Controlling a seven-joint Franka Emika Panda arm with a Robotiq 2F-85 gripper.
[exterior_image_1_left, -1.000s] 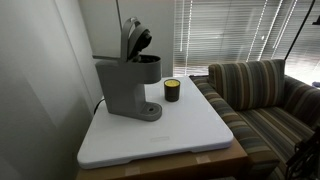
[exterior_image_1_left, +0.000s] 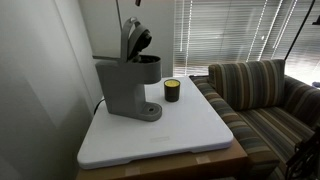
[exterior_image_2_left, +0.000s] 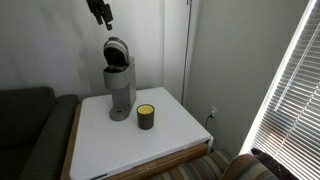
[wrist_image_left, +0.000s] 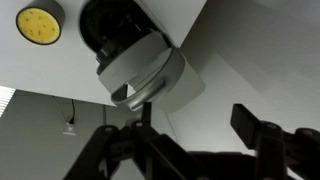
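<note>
A grey coffee maker (exterior_image_1_left: 125, 85) stands on the white table with its lid (exterior_image_2_left: 116, 50) raised, so the dark inside shows. In the wrist view, the raised lid (wrist_image_left: 140, 70) lies below the gripper, left of the gap between the fingers. My gripper is open, its two dark fingers well apart and nothing seen between them. Exterior view 2 has the gripper (exterior_image_2_left: 104, 22) high above the coffee maker, slightly left of the lid. A dark cup (exterior_image_1_left: 172, 91) with a yellow top or filling stands beside the machine, apart from it.
The white table top (exterior_image_1_left: 185, 130) is clear in front of the machine and cup. Beside the table stands a striped armchair (exterior_image_1_left: 250, 85). A window with blinds (exterior_image_1_left: 225, 35) lies behind. A dark sofa (exterior_image_2_left: 30, 125) sits on the table's other side.
A dark tip of the gripper now shows at the top edge of exterior view 1, above the coffee maker; earlier it was out of sight. Coffee maker and cup have not moved.
</note>
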